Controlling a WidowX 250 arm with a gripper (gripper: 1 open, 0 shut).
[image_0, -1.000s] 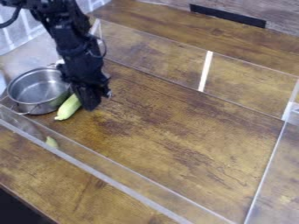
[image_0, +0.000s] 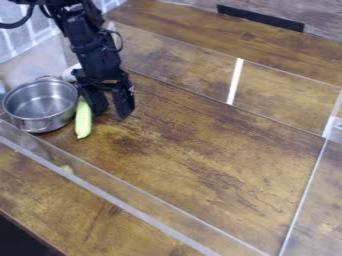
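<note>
A steel pot (image_0: 36, 102) rests on the wooden table at the left. Just right of it lies a long pale green-yellow vegetable, perhaps corn (image_0: 83, 120), its upper end close to the black gripper (image_0: 107, 104). The gripper is open, low over the table beside the pot; its fingertips are dark and spread apart, with the table visible between them.
Clear plastic walls border the work area at left, front, back and right. The wooden table (image_0: 201, 160) is bare across the middle and right. A dark slot (image_0: 261, 20) is at the back.
The gripper has shifted slightly to the right. The vegetable has turned from slanting to more nearly pointing toward the front, beside the pot.
</note>
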